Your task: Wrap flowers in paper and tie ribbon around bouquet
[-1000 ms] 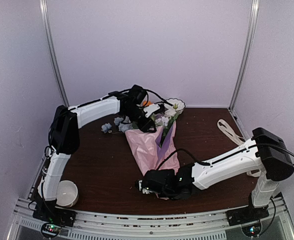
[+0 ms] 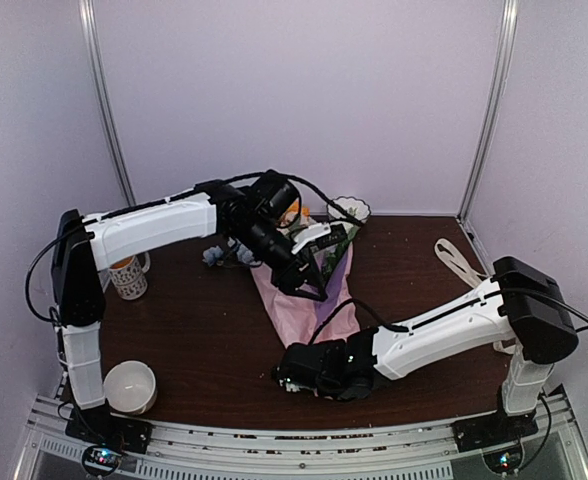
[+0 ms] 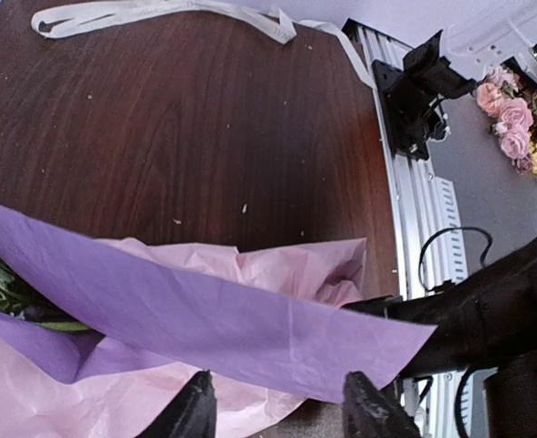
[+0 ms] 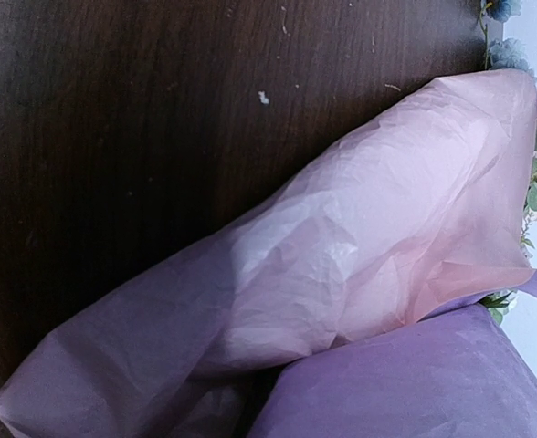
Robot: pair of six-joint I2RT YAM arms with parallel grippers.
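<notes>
The bouquet's pink wrapping paper lies in mid-table, with a purple sheet along its right side. In the left wrist view the purple sheet stretches above green leaves. Over the bouquet, my left gripper is open; its fingertips are apart, with the sheet's lower edge near them. My right gripper is shut, low at the wrap's narrow end; its fingers do not show in the right wrist view, where pink paper fills the middle. A white ribbon rests at the right.
Loose blue flowers lie left of the bouquet. A patterned mug and a white bowl stand on the left; a scalloped white dish is behind the bouquet. Bare table shows on the right.
My left gripper came forward and right over the purple sheet. The right arm has shifted slightly.
</notes>
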